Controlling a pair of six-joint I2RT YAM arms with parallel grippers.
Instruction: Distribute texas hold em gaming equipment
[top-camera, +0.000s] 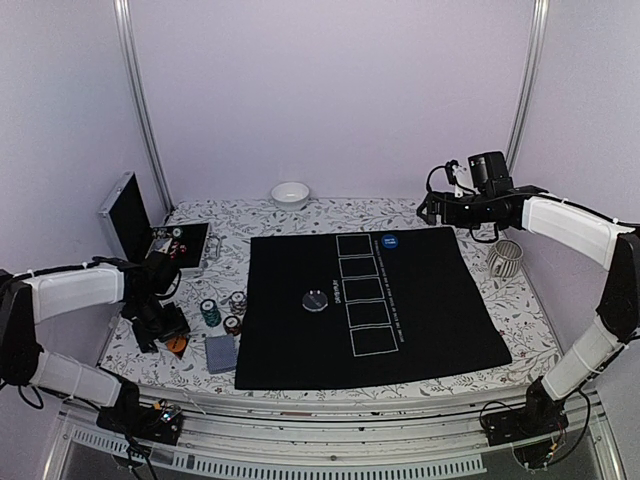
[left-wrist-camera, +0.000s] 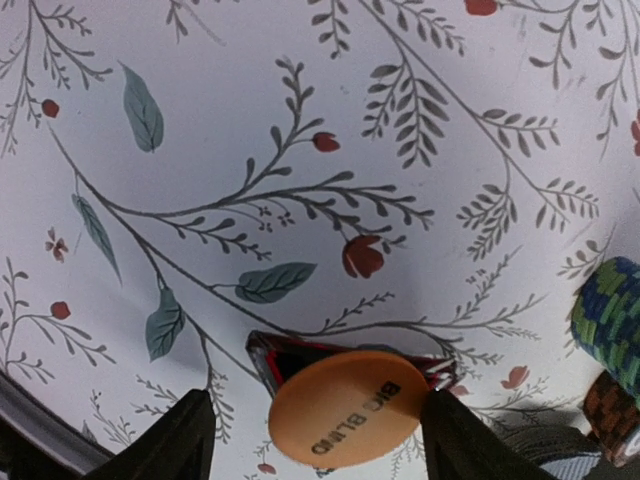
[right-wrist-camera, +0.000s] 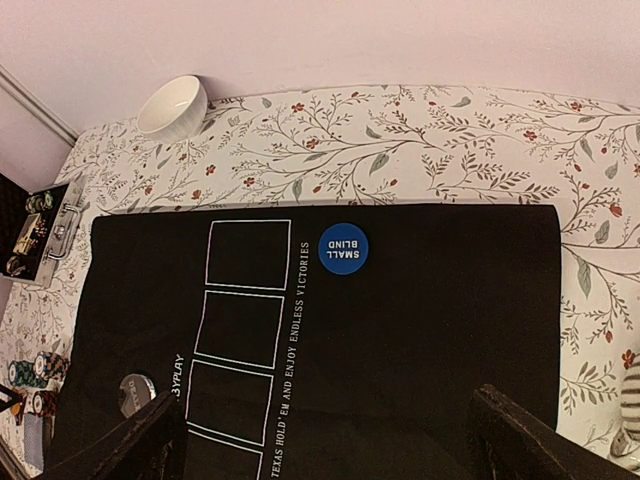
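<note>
An orange BIG BLIND button (left-wrist-camera: 345, 412) rests on a small dark, red-edged holder (left-wrist-camera: 285, 358) at the table's left. My left gripper is low over it, open, one finger to either side; the right finger (left-wrist-camera: 452, 440) looks very near the button's edge, and contact cannot be told. On the black mat (top-camera: 440, 300) lie the blue SMALL BLIND button (right-wrist-camera: 343, 249) and the grey dealer button (top-camera: 315, 301). My right gripper hangs open above the mat's far right side, nothing between its fingers.
Chip stacks (top-camera: 210, 312) and a grey-blue card deck (top-camera: 221, 354) stand between the left gripper and the mat. Behind is an open chip case (top-camera: 183, 245). A white bowl (top-camera: 290, 195) sits at the back, a striped cup (top-camera: 505, 259) at the right.
</note>
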